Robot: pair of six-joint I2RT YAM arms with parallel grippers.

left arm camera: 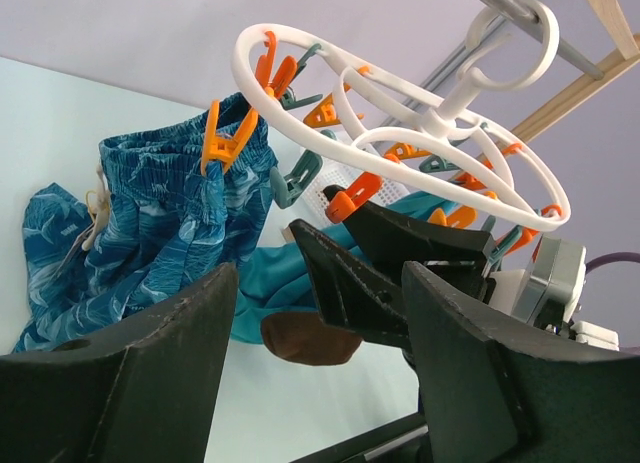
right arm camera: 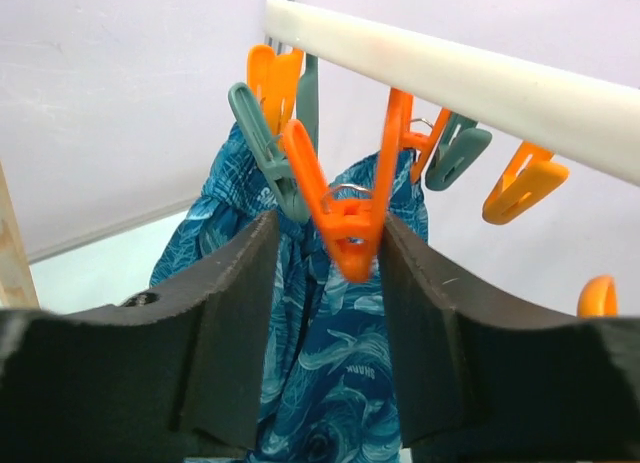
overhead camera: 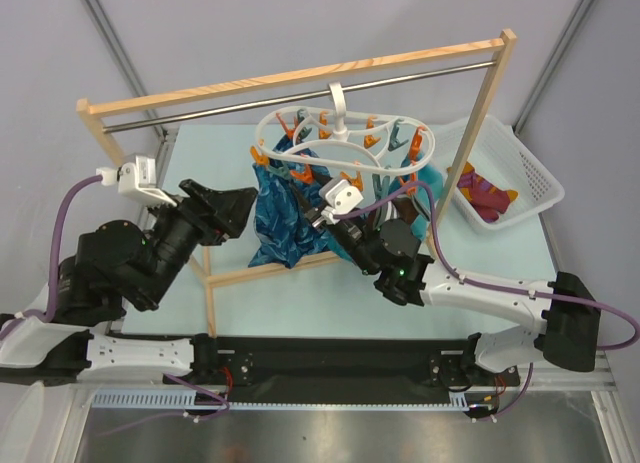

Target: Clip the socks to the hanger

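The white clip hanger (overhead camera: 340, 135) hangs from the rod with orange and grey clips. Teal patterned shorts (left arm camera: 160, 223) hang from clips at its left side, beside a plain teal cloth (left arm camera: 280, 283). My right gripper (overhead camera: 313, 202) is at the hanger's front, its fingers round the lower end of an orange clip (right arm camera: 351, 218); whether they grip it is unclear. My left gripper (overhead camera: 230, 208) stands open left of the hanger, nothing between its fingers.
A wooden rack (overhead camera: 280, 78) with a metal rod spans the workspace. A white basket (overhead camera: 530, 183) with colourful socks stands at the right. The table's left part is mostly clear.
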